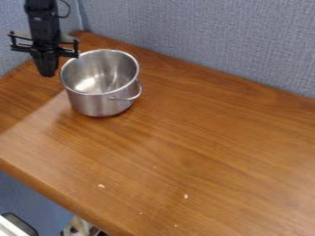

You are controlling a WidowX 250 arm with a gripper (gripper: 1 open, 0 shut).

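A steel pot (101, 92) with a wire handle on its right side stands upright on the wooden table (204, 157), toward the back left. My gripper (47, 68) is just left of the pot's rim, pointing down at the table's far left corner. It looks shut, with nothing visible between its fingers.
The table is clear to the right and in front of the pot. Grey padded walls (222, 37) stand behind and at the left. The table's near left edge shows at the lower left.
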